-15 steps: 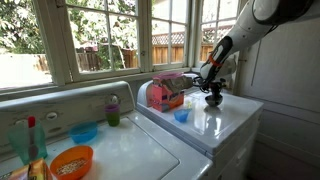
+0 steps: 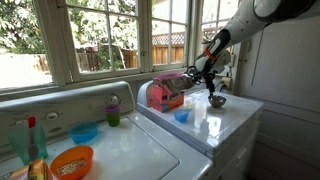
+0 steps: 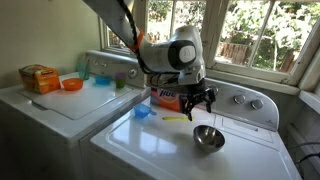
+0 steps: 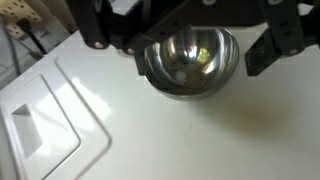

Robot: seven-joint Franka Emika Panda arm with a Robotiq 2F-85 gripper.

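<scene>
A shiny metal bowl [image 3: 209, 139] rests upright on the white machine top [image 3: 150, 150], and looks empty in the wrist view. Above it hangs my gripper [image 3: 199, 102], clear of the rim in exterior view 2. Between the spread fingers in the wrist view, the bowl [image 4: 195, 65] shows below, with its upper part cut off by the gripper body. The fingers are open and hold nothing. In exterior view 1 the bowl [image 2: 217, 101] sits near the far right of the top, just under the gripper [image 2: 210, 90].
A light blue bowl [image 2: 181, 115], a yellow item [image 3: 175, 119] and a red-pink box [image 2: 166, 93] share this top. On the neighbouring machine stand an orange bowl [image 2: 71, 163], another blue bowl [image 2: 83, 132] and a green cup [image 2: 112, 115]. Free surface lies in front of the metal bowl.
My gripper has risen from down at the metal bowl to above it, shifting slightly left in exterior view 1. The bowl now shows more clearly on the machine top.
</scene>
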